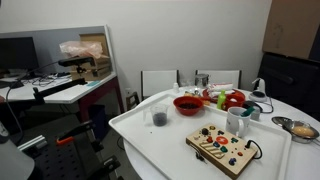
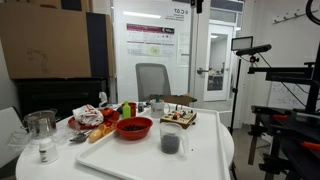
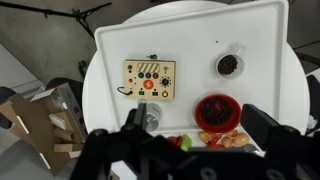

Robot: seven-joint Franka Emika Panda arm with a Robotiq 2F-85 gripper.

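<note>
My gripper shows at the bottom of the wrist view, its dark fingers spread wide apart with nothing between them. It looks down from high above the white tray (image 1: 150, 143). On the tray lies a wooden board (image 1: 222, 148) with coloured knobs and switches and a short black cable. A clear cup (image 2: 170, 138) with dark contents stands upright, apart from the board. Behind it is a red bowl (image 1: 187, 105), also holding dark bits. A white mug (image 1: 237, 122) stands at the board's far side.
Beyond the red bowl are red and green items (image 1: 233, 99) close together. A metal pot (image 2: 40, 123) and a white bottle (image 2: 47, 151) stand beside the tray. Bare tray surface (image 2: 115, 158) lies in front of the bowl and cup.
</note>
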